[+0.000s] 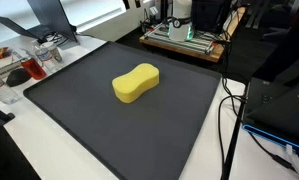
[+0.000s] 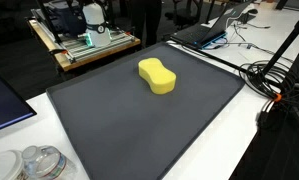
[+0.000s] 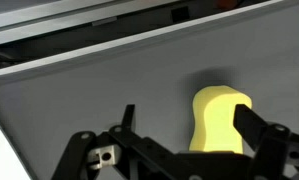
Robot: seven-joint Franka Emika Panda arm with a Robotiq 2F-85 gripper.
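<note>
A yellow sponge [image 1: 136, 82], narrowed at its waist, lies on the dark grey mat; the second exterior view shows the same sponge [image 2: 157, 76] near the mat's far side. In the wrist view, my gripper is open, its black fingers [image 3: 254, 126] spread wide. The sponge [image 3: 218, 115] sits below in that view, towards the right finger, which hides part of its right side. Nothing is held between the fingers. Whether the gripper shows in either exterior view, I cannot tell.
Most of the mat [image 1: 149, 135] is bare around the sponge. At the left in the first exterior view stands a clear bottle [image 1: 7, 65] beside a red item [image 1: 34, 69]. A clear jar [image 2: 49, 162] stands at the near left corner in the second. Black cables [image 2: 274, 75] lie at the right.
</note>
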